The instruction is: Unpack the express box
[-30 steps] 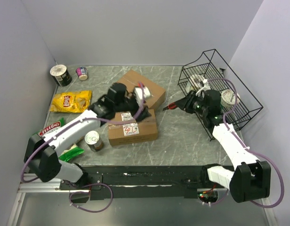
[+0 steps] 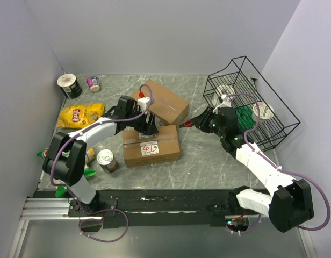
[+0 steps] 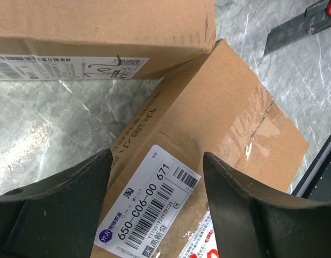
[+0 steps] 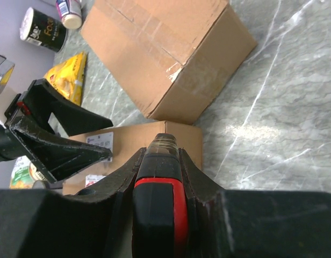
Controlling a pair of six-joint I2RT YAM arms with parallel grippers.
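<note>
The front cardboard box (image 2: pixel 155 150) lies closed, taped and labelled, with a second box (image 2: pixel 165 99) behind it. My left gripper (image 2: pixel 149 127) is over the rear left part of the front box, its fingers open and straddling a white barcode label (image 3: pixel 146 207). My right gripper (image 2: pixel 200 121) points leftward beside the boxes, around a red-and-black box cutter (image 4: pixel 160 209); the blade (image 3: pixel 283 35) sticks out over the counter near the front box. How tightly its fingers close on the cutter is hard to tell.
A wire rack (image 2: pixel 262 129) with round containers stands at the right. Along the left lie a yellow chip bag (image 2: pixel 79 115), green bags, and several cans and cups, one can (image 2: pixel 107 160) near the front box. The counter right of the front box is clear.
My left gripper moved leftward and settled over the front box's rear left. The right gripper with the cutter moved slightly left, toward the boxes.
</note>
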